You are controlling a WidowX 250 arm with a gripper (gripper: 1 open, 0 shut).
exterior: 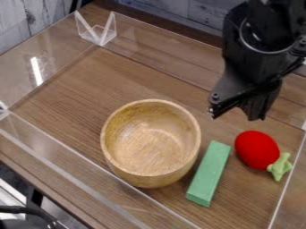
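The black gripper (245, 102) hangs over the upper right of the wooden table, its fingers spread part way with nothing visible between them. Below it lie a red round object with a green top (256, 148), a green bar (209, 173) and a wide wooden bowl (150, 167), which sits left of the bar.
A small white wire or clear holder (96, 27) stands at the back left. The table's left is mostly bare. The table edge runs along the left, with dark items beyond it at bottom left.
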